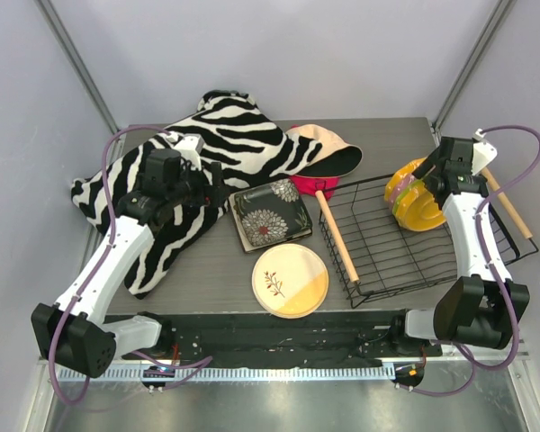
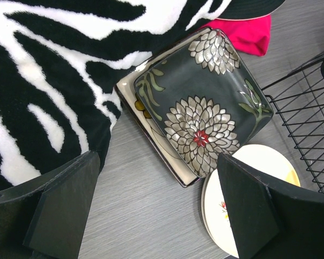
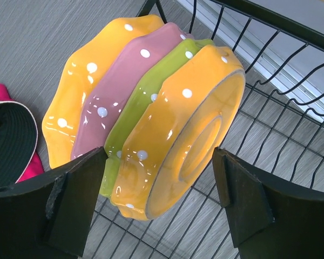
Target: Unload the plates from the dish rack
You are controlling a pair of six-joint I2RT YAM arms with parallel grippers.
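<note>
In the dish rack [image 1: 387,261], yellow, pink and green dotted wavy plates stand on edge [image 1: 418,211]; in the right wrist view the front yellow plate [image 3: 162,140] faces my open right gripper, whose fingers sit either side of the green and front yellow ones. My left gripper [image 1: 198,184] hangs open over the left side, nothing between its fingers. Below it lie square flower-patterned plates [image 2: 200,108] in a stack, and round cream plates [image 1: 288,279] near the front edge.
A zebra-striped cloth [image 1: 225,135] covers the back left. A red and cream cap [image 1: 328,157] lies behind the rack. Bare table shows left of the round plates.
</note>
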